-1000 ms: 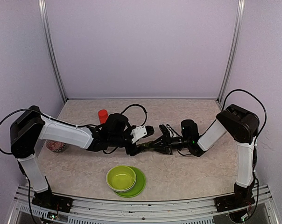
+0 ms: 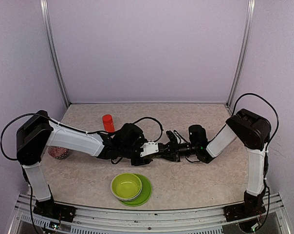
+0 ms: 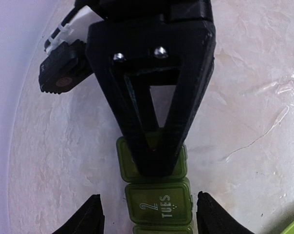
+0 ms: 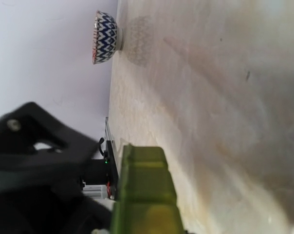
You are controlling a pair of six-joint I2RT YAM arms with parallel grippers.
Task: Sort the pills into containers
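A green weekly pill organizer [image 3: 159, 202], one lid marked "2 TUES", is held in my right gripper, whose black body covers its upper part in the left wrist view. My left gripper is open, its fingertips on either side of the TUES compartment. In the right wrist view the organizer [image 4: 144, 190] extends up from the bottom edge. Both grippers meet mid-table in the top view, largely hiding it. No loose pills can be made out.
A red cylinder [image 2: 108, 123] stands at the back left. A patterned bowl [image 4: 105, 36] is at the left. A yellow-green bowl [image 2: 126, 184] sits on a green plate [image 2: 146, 194] at front centre. The back and right of the table have free room.
My left gripper has shifted right and slightly forward, closer over the organizer. The right arm has stayed in place.
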